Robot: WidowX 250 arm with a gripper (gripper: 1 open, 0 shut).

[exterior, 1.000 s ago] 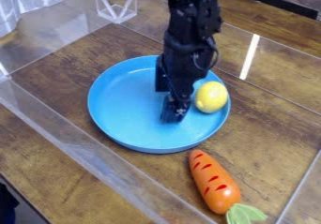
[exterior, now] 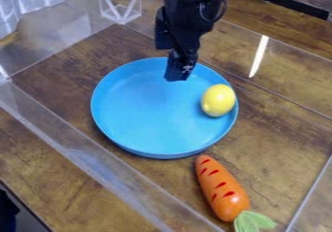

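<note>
A yellow lemon-like object (exterior: 218, 100) rests inside a blue round plate (exterior: 143, 119), on its right side. An orange toy carrot (exterior: 222, 187) with pale green leaves lies on the wooden table to the lower right of the plate. My black gripper (exterior: 178, 65) is raised over the back of the plate, open, with nothing visible between its fingers.
Clear plastic edges run along the left and lower left of the wooden surface (exterior: 58, 61). A clear plastic piece stands at the top, to the left of the arm. The table is bare to the left of the plate and to the right of it.
My gripper has risen up and back from the middle of the plate. The yellow object and the carrot are both unmoved from a second ago.
</note>
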